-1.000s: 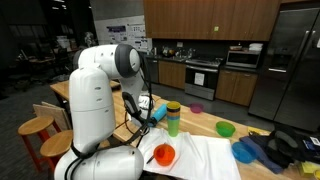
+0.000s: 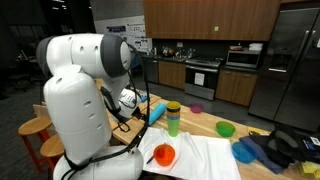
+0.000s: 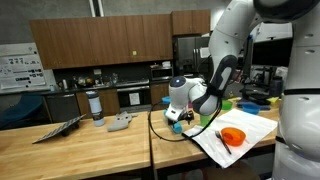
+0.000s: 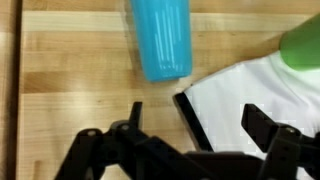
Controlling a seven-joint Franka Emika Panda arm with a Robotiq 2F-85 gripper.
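In the wrist view my gripper is open, its black fingers wide apart at the bottom of the picture. Nothing is held between them. A narrow black bar-like thing [image 4: 192,121] lies along the edge of the white cloth [image 4: 235,95], in the gap as seen from above. Beyond the fingers a blue object [image 4: 163,38] rests on the wooden table. Part of a green cup [image 4: 302,45] shows at the right. From the first exterior view, the gripper [image 2: 130,118] hangs over the table's left side, left of the green and yellow cup [image 2: 173,121].
An orange bowl [image 2: 163,155] sits on the cloth near the arm, with a dark-handled utensil [image 3: 222,142] beside it. Farther right are a green bowl [image 2: 225,129] and a blue bowl [image 2: 244,152]. A pink bowl [image 2: 196,108] lies toward the back. Bare wood [image 3: 80,150] stretches across the left.
In the first exterior view the arm has swung left, carrying the gripper away from the green and yellow cup. The objects on the table look unmoved.
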